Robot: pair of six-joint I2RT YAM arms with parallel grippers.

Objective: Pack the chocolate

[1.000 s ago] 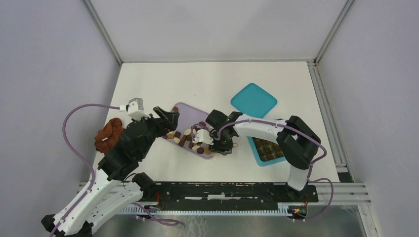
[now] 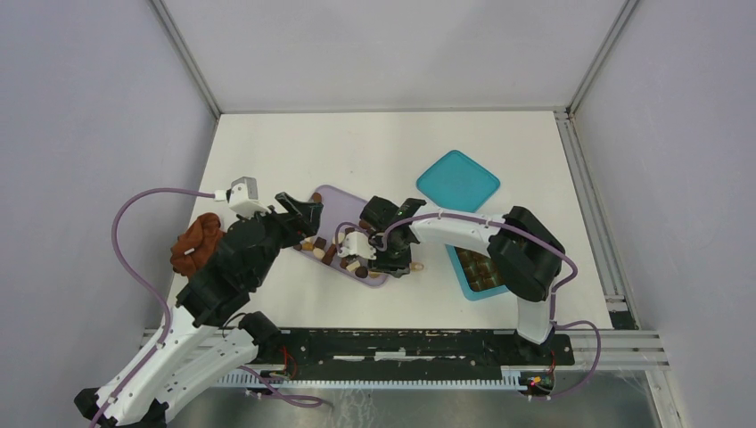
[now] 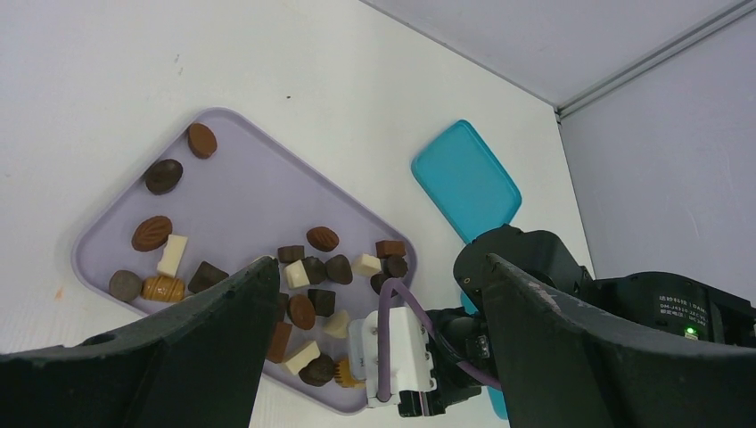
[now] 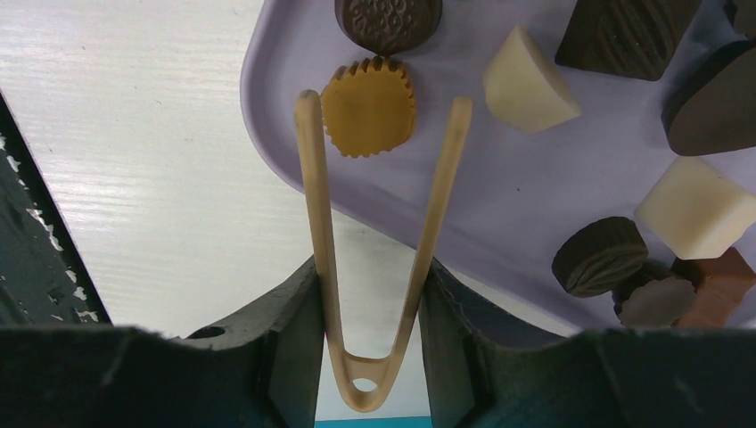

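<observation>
The lilac tray (image 3: 258, 169) holds several dark, brown and white chocolates. In the right wrist view, my right gripper has wooden tongs (image 4: 357, 367) between its fingers, with the tong arms spread apart. A ridged, caramel-coloured chocolate (image 4: 367, 107) lies in the tray corner between the tong tips; the left tip overlaps its edge, and a gap shows on the right. Whether the tips touch it, I cannot tell. The teal box (image 2: 462, 275) with brown compartments is partly covered by my right arm. My left gripper hangs open over the tray's left side, empty.
A teal lid (image 2: 458, 178) lies flat behind the right arm. A crumpled brown cloth lies at the table's left edge. Beside the caramel chocolate are a round dark chocolate (image 4: 390, 20) and a white one (image 4: 528, 85). Bare table lies behind the tray.
My right arm has shifted slightly left over the tray's near right corner, carrying the tongs. The left arm, box and lid look unmoved.
</observation>
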